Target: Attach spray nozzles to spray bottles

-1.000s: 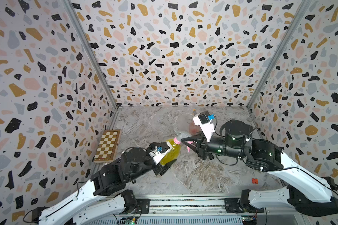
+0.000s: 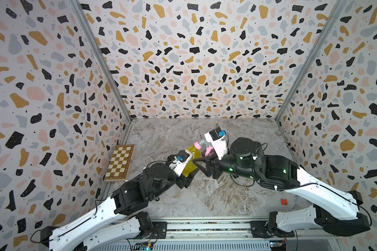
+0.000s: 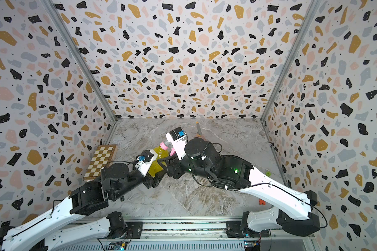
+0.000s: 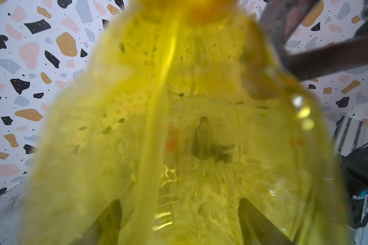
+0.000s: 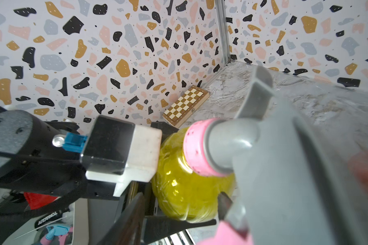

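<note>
The clear spray bottle (image 2: 190,168) of yellow liquid is tilted above the table, with my left gripper shut on its body; a tube runs down inside it. On the bottle's neck sits a grey spray nozzle (image 5: 290,175) with a pink collar (image 5: 196,147) and a pink trigger (image 5: 227,236). My right gripper stands part open close to the neck, its fingers (image 5: 130,222) apart in front of the bottle. The nozzle's grey head lies to the right of those fingers in the right wrist view, outside the gap.
A wooden chessboard (image 2: 119,162) lies at the table's left. The right wrist view shows a tray (image 5: 81,220) with pink and blue nozzles at lower left and a blurred reddish object (image 5: 366,169) at right. A small red piece (image 2: 284,201) lies front right.
My right gripper has moved left from the nozzle to a spot close against the bottle's upper body, its fingers wider apart. The left gripper and bottle have shifted slightly.
</note>
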